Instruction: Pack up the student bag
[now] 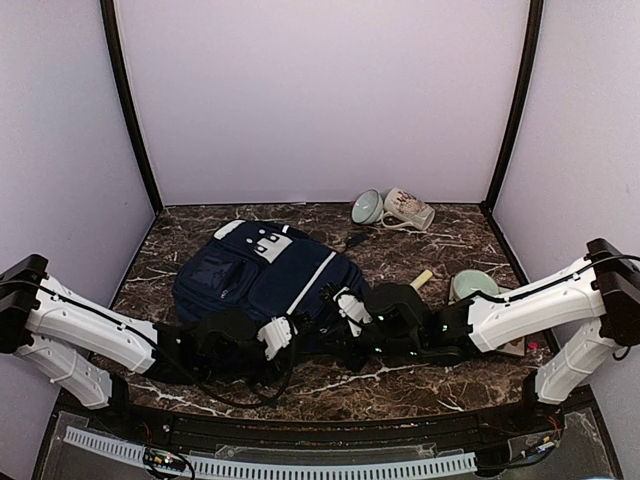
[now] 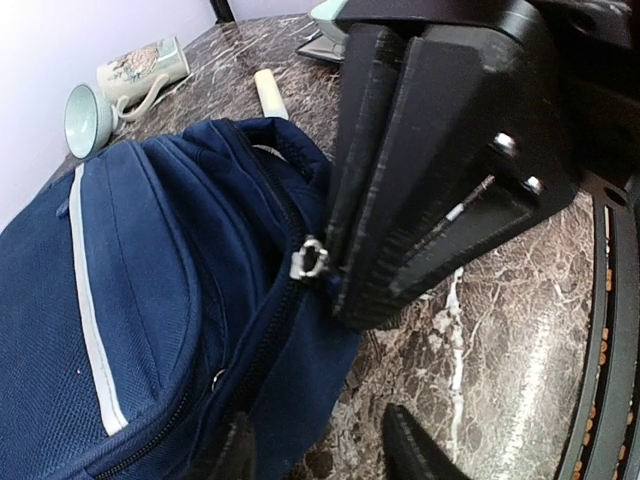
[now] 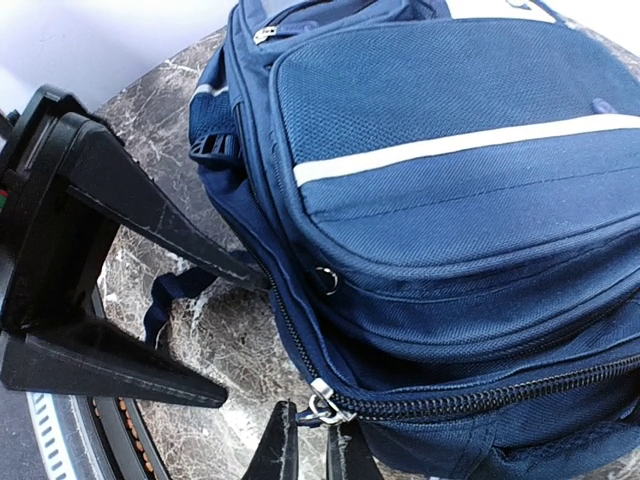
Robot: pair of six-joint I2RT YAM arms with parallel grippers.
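The navy backpack (image 1: 270, 270) (image 2: 130, 300) (image 3: 450, 200) lies on the marble table with a white stripe across its front pocket. My right gripper is shut on a zipper pull (image 3: 325, 405) at the bag's near corner, where the zipper (image 3: 460, 405) runs along the opening. In the left wrist view the right gripper fills the upper right, the pull at its tip. My left gripper is open, close to the bag's near side, its fingertips blurred at the bottom of that view.
A cup (image 1: 366, 207) and a patterned mug (image 1: 410, 208) lie at the back right. A cream stick (image 1: 416, 283) lies right of the bag, and a pale green item (image 1: 474, 283) sits on a board at the right.
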